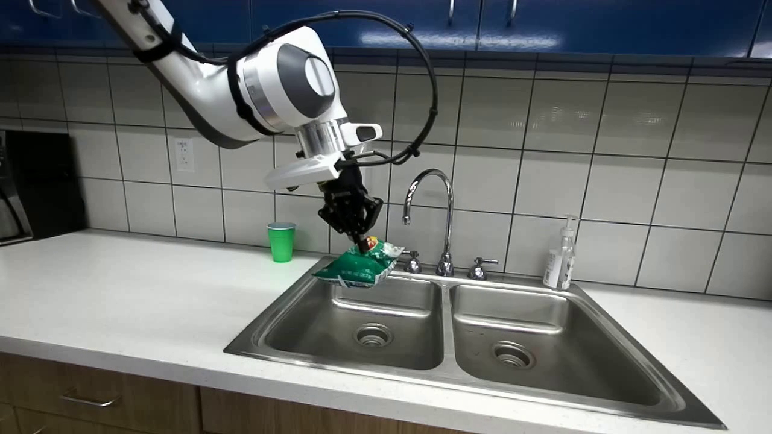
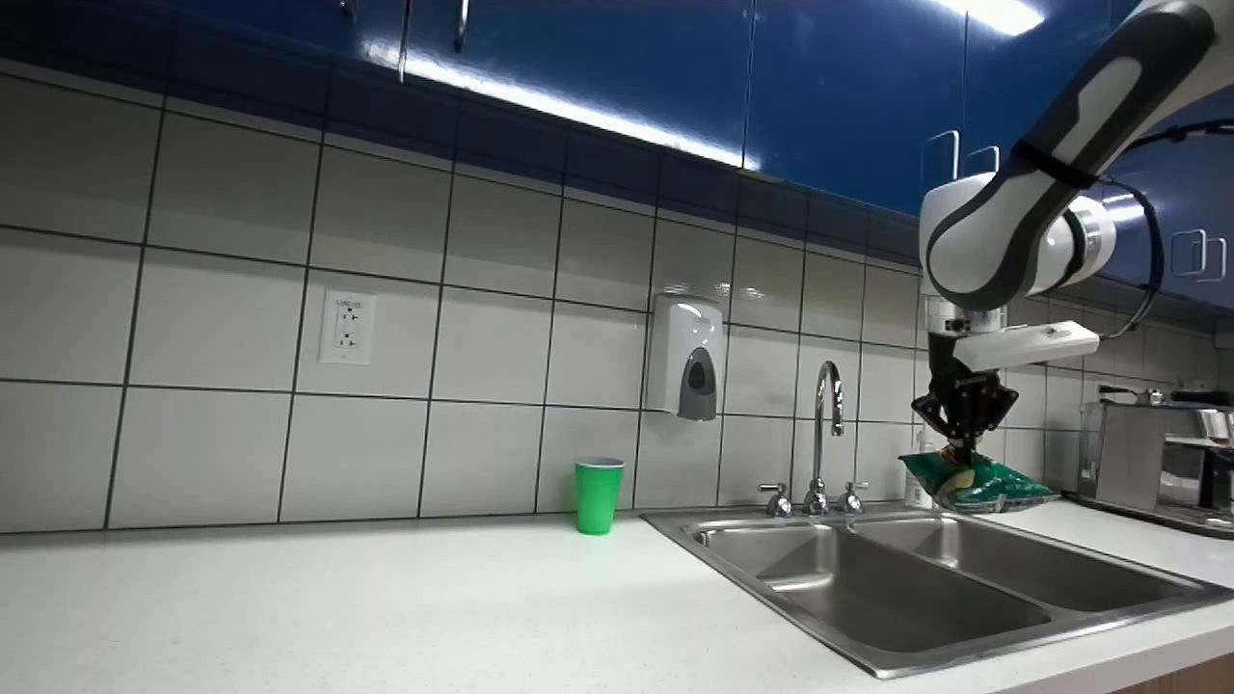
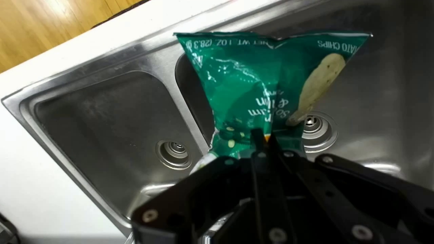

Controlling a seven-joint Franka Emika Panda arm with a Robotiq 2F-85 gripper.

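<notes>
A green potato chip bag point(image 1: 354, 267) hangs above the left basin in exterior view 1, pinched by my gripper point(image 1: 359, 245). The wrist view shows the same bag point(image 3: 244, 81) spread out beyond the fingers, which are closed together on its thin, crumpled middle. Below it lies the steel double sink point(image 1: 446, 325), both basins empty. In exterior view 2 the bag point(image 2: 1006, 486) is clear of the sink rim, with the gripper point(image 2: 962, 449) directly over it. Part of the bag is hidden behind the fingers in the wrist view.
A green cup point(image 1: 281, 242) stands on the counter left of the sink. The tall faucet point(image 1: 447, 224) rises close to the right of the bag. A soap bottle point(image 1: 561, 257) stands behind the right basin. The left counter point(image 1: 145, 289) is largely clear.
</notes>
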